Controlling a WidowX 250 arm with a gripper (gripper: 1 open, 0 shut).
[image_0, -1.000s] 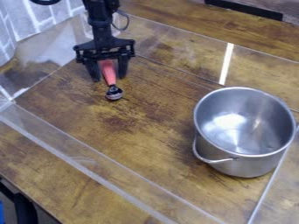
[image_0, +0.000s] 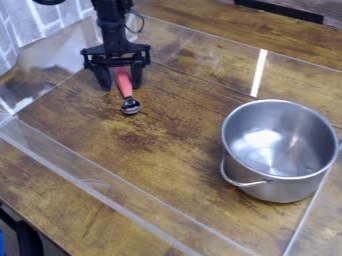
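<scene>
My black gripper (image_0: 115, 70) is low at the upper left, its fingers around the red handle of a utensil (image_0: 123, 82) that has a small metal head pointing toward the camera. Whether the fingers grip the handle or only stand either side of it is unclear. A large steel pot (image_0: 278, 140) stands on the right.
The wooden tabletop (image_0: 147, 170) is clear through the middle and lower left. Clear plastic strips or panels run along the left and lower edges, and a pale tape strip (image_0: 259, 72) lies at the upper right.
</scene>
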